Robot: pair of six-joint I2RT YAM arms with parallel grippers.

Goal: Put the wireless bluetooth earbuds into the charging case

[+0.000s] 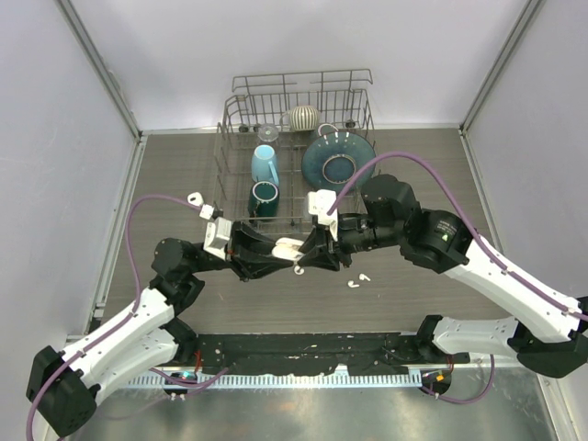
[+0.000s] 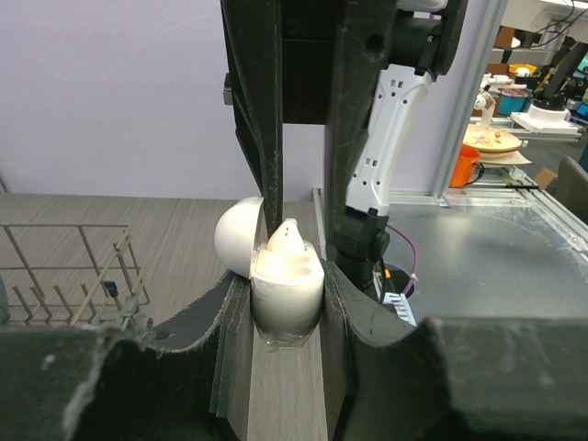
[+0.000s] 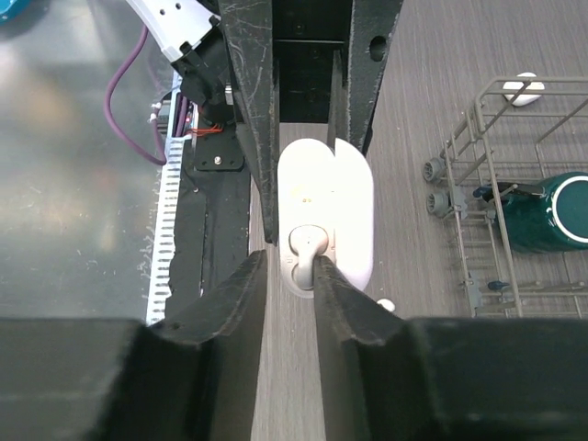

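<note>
A white charging case (image 2: 285,289) with a raised lid (image 2: 236,237) is held in my left gripper (image 1: 281,257), whose fingers close round its body in the left wrist view. My right gripper (image 1: 314,254) meets it from the right, its fingertips at the lid and top. In the right wrist view the case (image 3: 349,211) shows a small white piece (image 3: 308,257) at its lower middle; whether that is an earbud, I cannot tell. White earbuds (image 1: 354,284) lie loose on the table below the right gripper.
A wire dish rack (image 1: 220,156) with mugs and a plate (image 1: 326,161) stands at the back. The table (image 1: 165,156) is clear at the right side. A black strip with a white rail runs along the front edge.
</note>
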